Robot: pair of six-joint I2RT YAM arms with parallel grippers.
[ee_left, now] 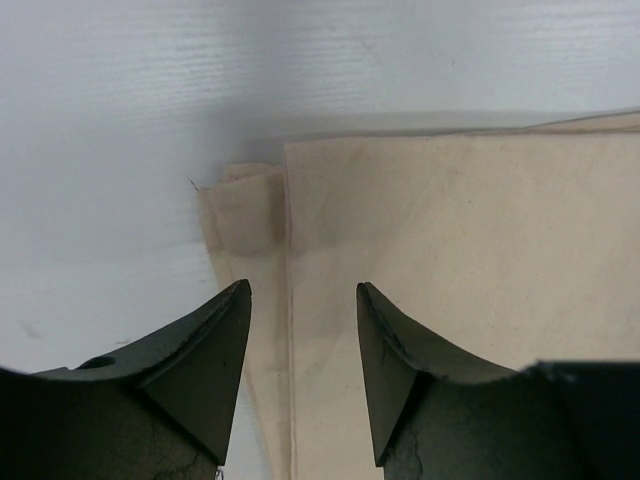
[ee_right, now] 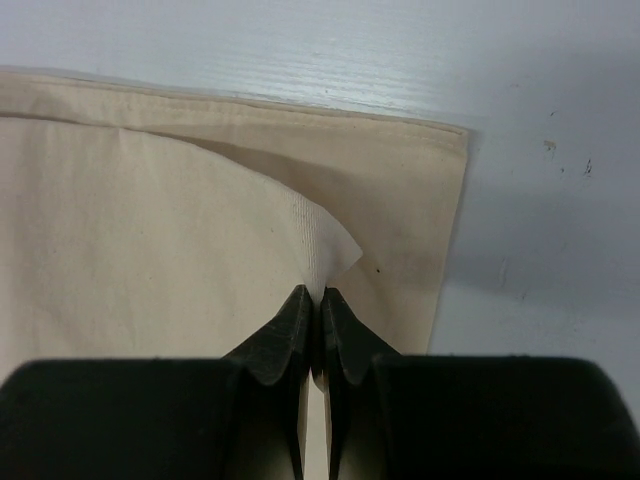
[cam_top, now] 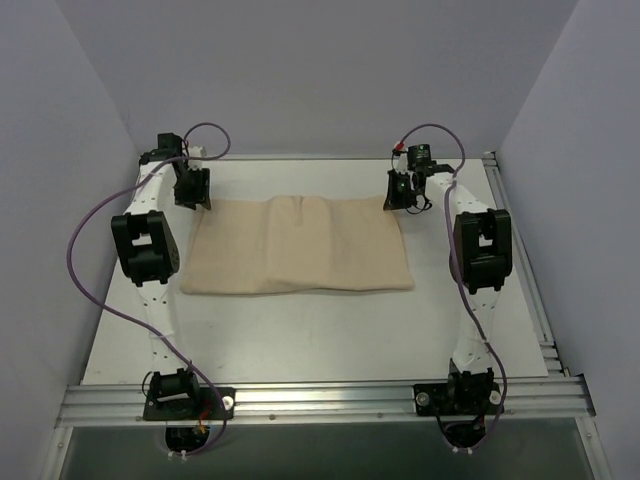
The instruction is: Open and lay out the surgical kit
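Observation:
A beige cloth wrap (cam_top: 298, 245) lies folded across the middle of the table, with a raised hump near its far edge. My right gripper is shut on the upper layer near the wrap's far right corner, and the pinched cloth rises between its fingers in the right wrist view. Beneath it, the lower layer (ee_right: 400, 165) stays flat. At the far left corner, my left gripper stands open above the fold, nothing between its fingers. There the top layer's edge (ee_left: 287, 230) runs beside a narrower strip below. Whatever the cloth covers is hidden.
The white table (cam_top: 300, 345) is bare in front of the cloth. Grey walls (cam_top: 320, 80) close in the back and sides, and a metal rail (cam_top: 320, 400) runs along the front. Purple cables (cam_top: 72, 250) loop over both arms.

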